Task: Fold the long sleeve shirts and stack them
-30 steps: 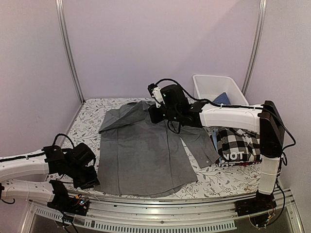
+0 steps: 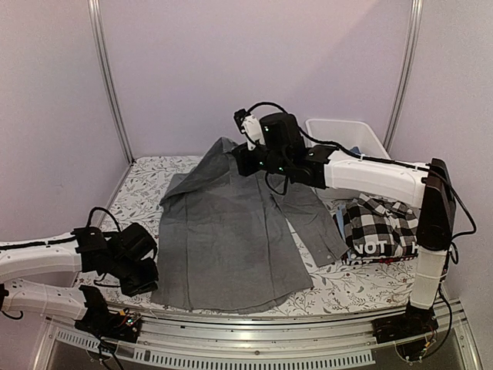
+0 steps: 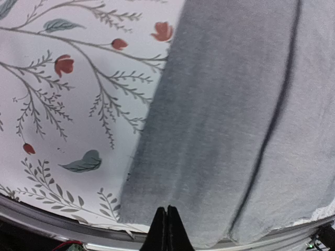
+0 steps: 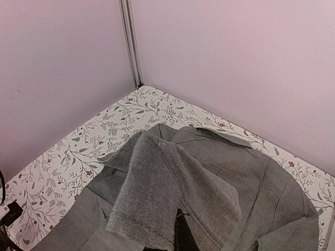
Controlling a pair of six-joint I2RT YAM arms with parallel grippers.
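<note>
A grey long sleeve shirt (image 2: 227, 254) lies spread on the floral table, one sleeve stretched toward the front right. My right gripper is shut on a raised fold of that grey cloth, lifting it above the shirt's upper part near the back centre in the top view. My left gripper is shut, over the shirt's front left corner, with nothing visible between its fingers.
A white bin (image 2: 339, 127) with blue cloth stands at the back right, largely behind my right arm. A black-and-white checked pile with lettering (image 2: 381, 231) sits at the right. Bare table shows left of the shirt.
My right gripper has risen, pulling the grey fold higher. My left arm has shifted slightly near the front left corner. My left gripper closed there without catching any of the grey shirt.
</note>
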